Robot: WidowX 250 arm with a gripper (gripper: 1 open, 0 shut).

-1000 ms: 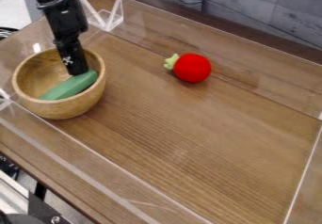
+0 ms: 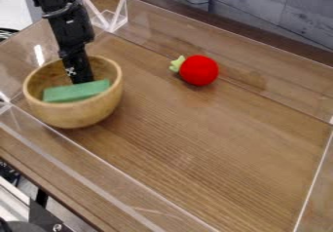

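Observation:
A round wooden bowl point(image 2: 97, 109) sits at the left of the table with a green oblong object point(image 2: 70, 95) inside it. My black gripper point(image 2: 78, 78) reaches down from the top left into the back part of the bowl. Its fingertips are small and partly hidden, so I cannot see whether anything is between them. A red round object with a green top, like a tomato point(image 2: 200, 70), lies towards the back centre, apart from the bowl.
The wooden table point(image 2: 221, 158) is clear across its middle, front and right. A raised edge runs along the back right. A pale frame-like item stands at the back left, beside the arm.
The bowl has shifted and tilted in the last second, and the green object inside now sits differently. The gripper has moved slightly with it. The red object is unchanged.

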